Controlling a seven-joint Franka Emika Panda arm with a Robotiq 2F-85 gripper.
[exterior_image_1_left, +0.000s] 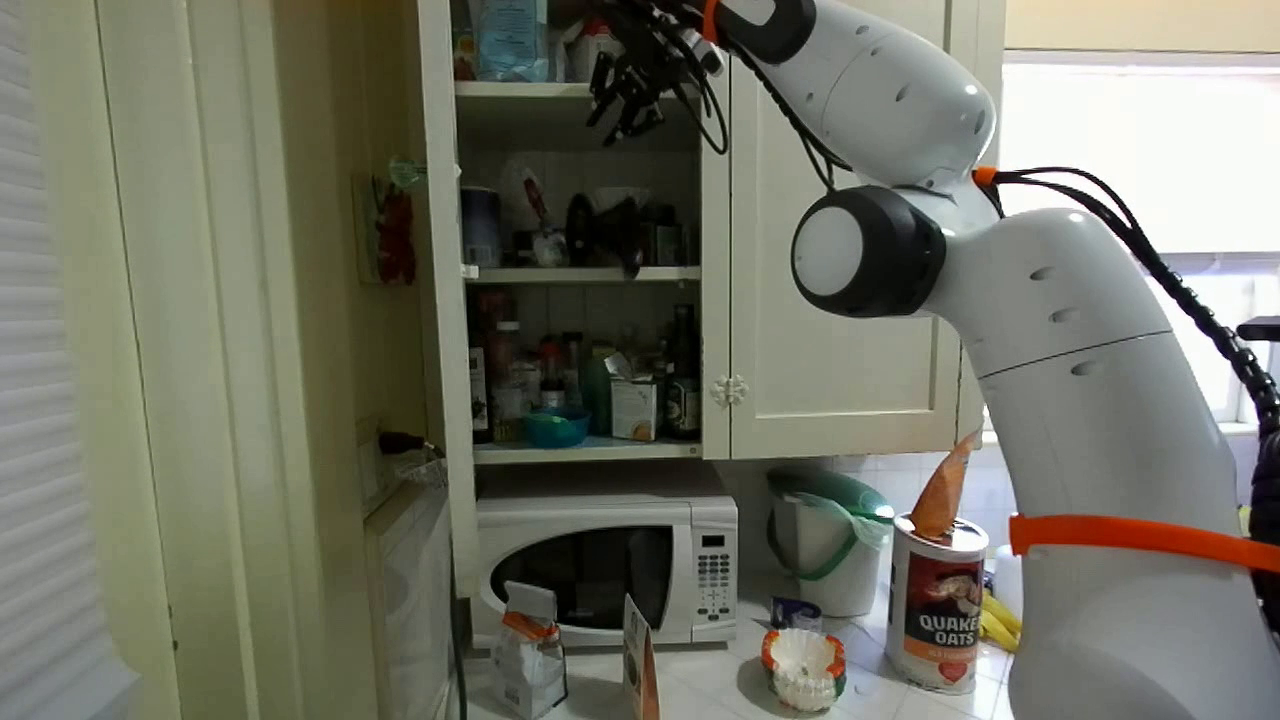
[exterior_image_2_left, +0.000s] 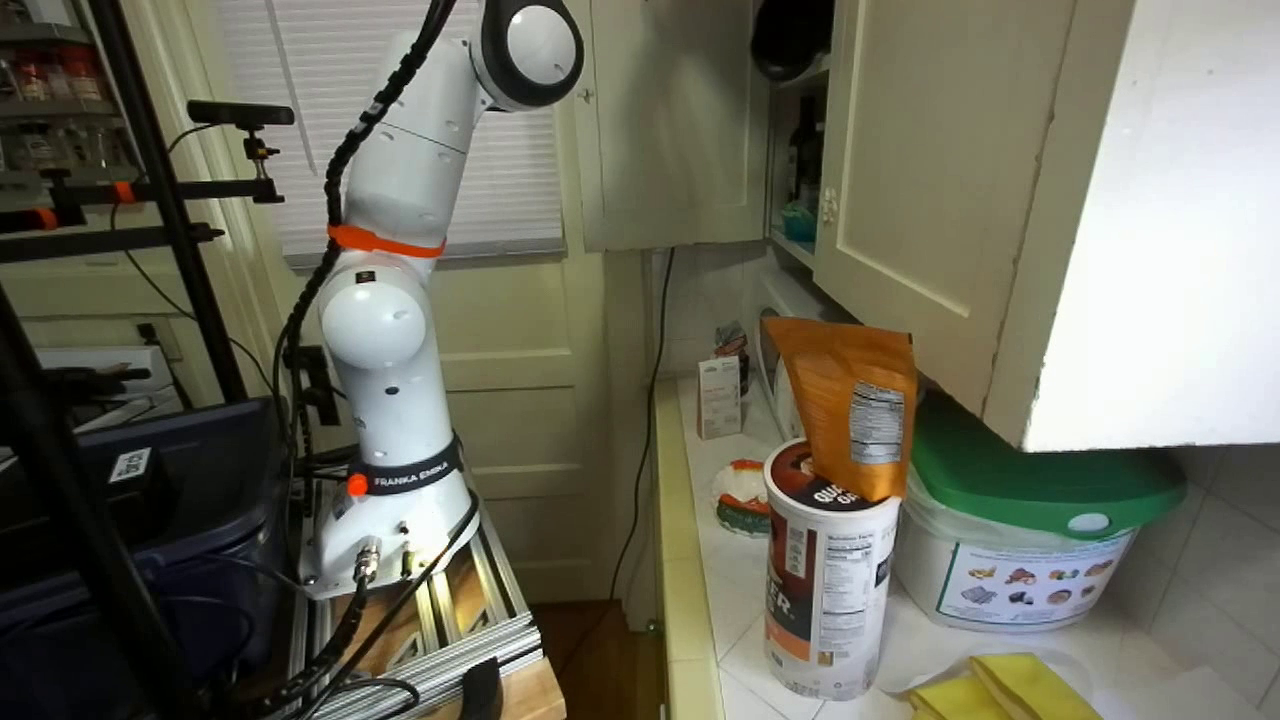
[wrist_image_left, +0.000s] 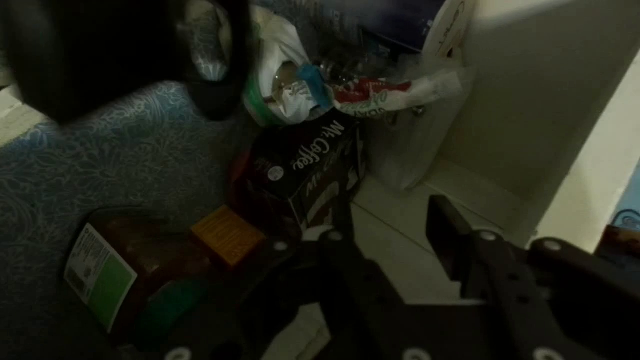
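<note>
My gripper hangs in front of the open cupboard, above the middle shelf. In the wrist view its dark fingers stand apart, and nothing shows between the tips of the gripper. A black cone-shaped dripper is falling through the air in front of the middle shelf, below the gripper and apart from it. I cannot make out the dripper in the dim wrist view. A black Mr. Coffee box shows there beyond the fingers.
Jars and packets crowd the middle shelf, including a dark canister. Bottles and a blue bowl fill the lower shelf. The closed cupboard door flanks the opening on the right. Below stands a microwave.
</note>
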